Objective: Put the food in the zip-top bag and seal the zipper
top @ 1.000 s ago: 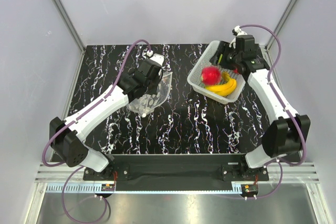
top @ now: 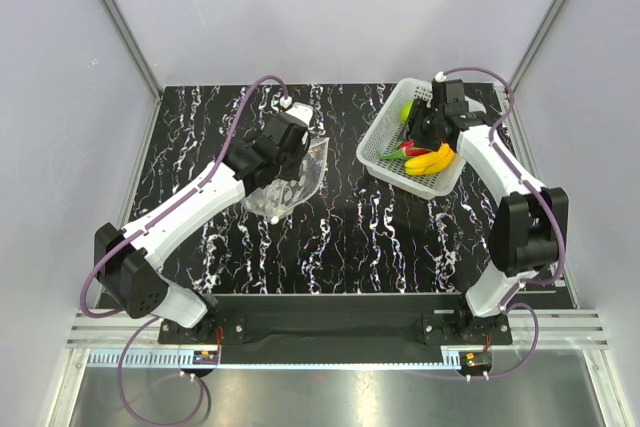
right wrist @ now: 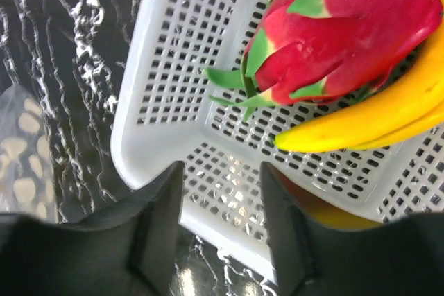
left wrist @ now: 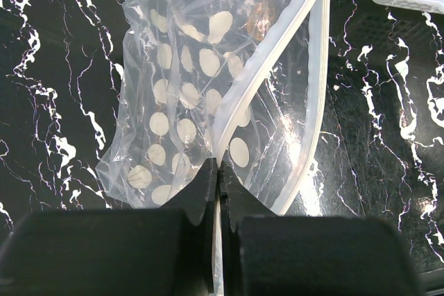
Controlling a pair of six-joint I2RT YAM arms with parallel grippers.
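Note:
The clear zip top bag [left wrist: 166, 102], printed with pale dots, lies on the table at the left. Its two zipper strips stand apart, so the mouth gapes. My left gripper is shut on one pale strip of that mouth. Over the white basket [top: 375, 155] hangs my right gripper, its fingers apart and nothing between them. In the right wrist view a red dragon fruit [right wrist: 368, 25] with green leaf tips lies ahead of the fingers, beside yellow bananas [right wrist: 361, 126]. Another yellow piece shows partly behind one finger.
A green item [top: 406, 111] sits toward the basket's back. The right arm hides part of the basket. Black marbled table [top: 345, 237] is clear in front of and between the bag and basket.
My right gripper came down toward the basket. The red fruit, earlier in plain sight, is now partly covered by it. The left arm and bag have stayed put.

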